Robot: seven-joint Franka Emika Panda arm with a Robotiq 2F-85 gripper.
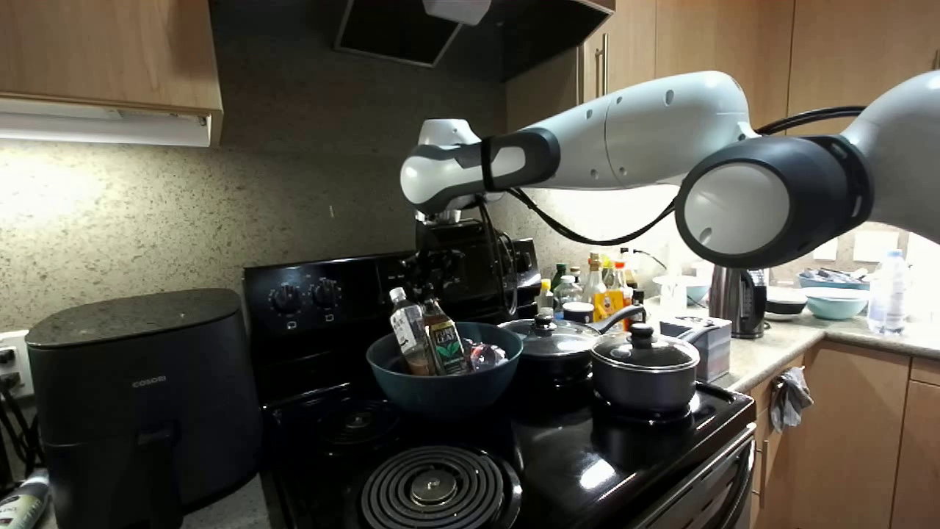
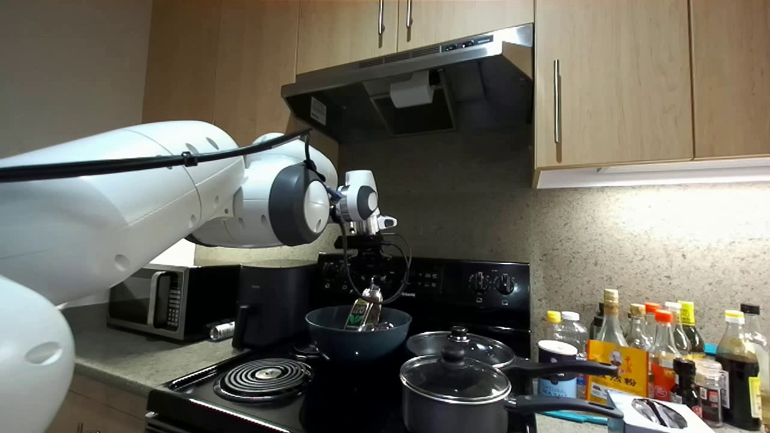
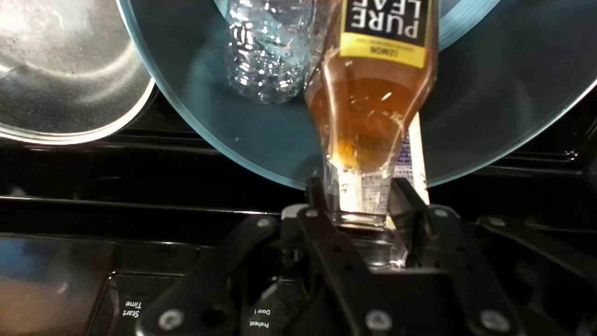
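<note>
A Pure Leaf bottle of brown tea [image 3: 372, 95] stands tilted in a blue-green bowl [image 1: 388, 369] on the stove, its label facing the front in exterior view 1. A clear bottle with a white label [image 1: 409, 330] leans beside it, and a crumpled clear bottle [image 3: 269, 56] lies in the bowl too. My gripper points down over the back of the bowl. Its fingers [image 3: 412, 202] stand apart, one on each side of the tea bottle's neck. Whether either finger touches the neck is hard to see.
Right of the bowl in exterior view 1 are a lidded pan [image 1: 553, 339] and a lidded pot [image 1: 645, 370]. A black air fryer [image 1: 145, 397] stands left. The stove's control panel [image 2: 462, 285] rises close behind the bowl. The front coil burner [image 1: 432, 488] is bare.
</note>
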